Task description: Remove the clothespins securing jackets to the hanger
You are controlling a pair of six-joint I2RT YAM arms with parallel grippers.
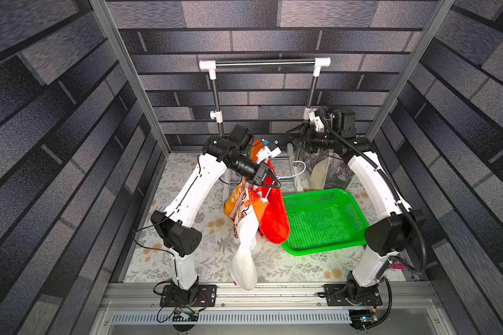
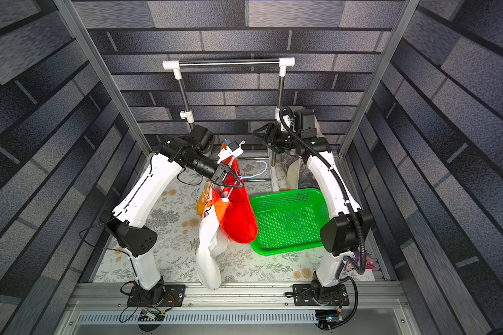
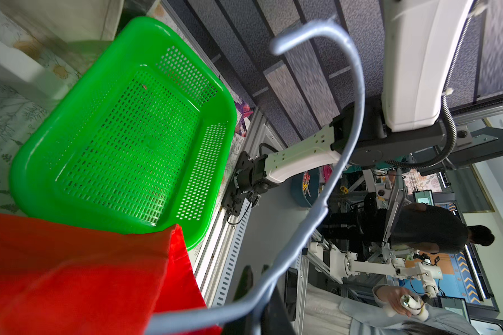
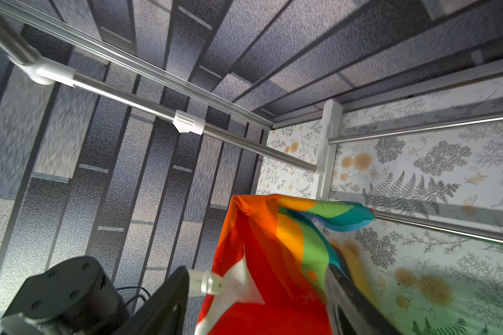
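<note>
My left gripper [image 1: 276, 183] is shut on the pale hanger [image 3: 318, 207], whose hook curves up large in the left wrist view. From it hangs the clothing: a red and orange jacket [image 1: 276, 220] with a white part [image 1: 244, 265] trailing low toward the front. Striped rainbow cloth [image 4: 299, 237] and red cloth show in the right wrist view. My right gripper [image 1: 292, 133] is open behind and to the right of the jacket, near the rack's right post, with nothing held; its fingers [image 4: 349, 310] are apart. No clothespin can be made out clearly on the cloth.
A green basket [image 1: 324, 245] stands empty to the right of the jacket. Behind, the drying rack [image 1: 265, 62] has a bare top bar. A purple packet [image 2: 365, 261] lies at the front right. Patterned table at left is clear.
</note>
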